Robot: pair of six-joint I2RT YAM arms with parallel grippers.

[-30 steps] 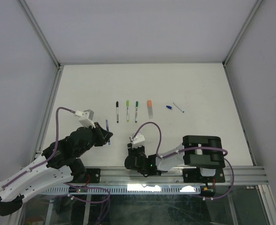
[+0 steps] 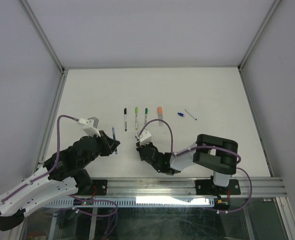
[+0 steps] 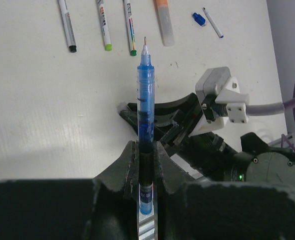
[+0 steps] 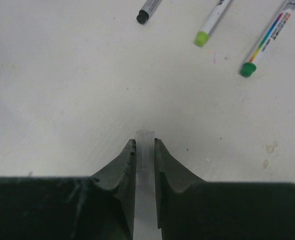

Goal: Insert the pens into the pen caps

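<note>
In the left wrist view my left gripper is shut on an uncapped blue pen (image 3: 145, 100), held with its tip pointing away. My right gripper is low over the table at front centre, a translucent clear piece (image 4: 145, 137), apparently a cap, between its narrowly spaced fingers; whether it grips this firmly is unclear. Beyond lie a black pen (image 2: 125, 119), a light green pen (image 2: 136, 118) and a green pen (image 2: 145, 117), in a row.
An orange-capped clear item (image 2: 160, 116) lies right of the row. Farther right are a small blue cap (image 2: 181, 114) and a thin white pen (image 2: 191, 114). The back of the white table (image 2: 147, 82) is clear.
In the top view my right arm has moved a little toward the back of the table, nearer the pen row. My left gripper with the blue pen is almost unchanged.
</note>
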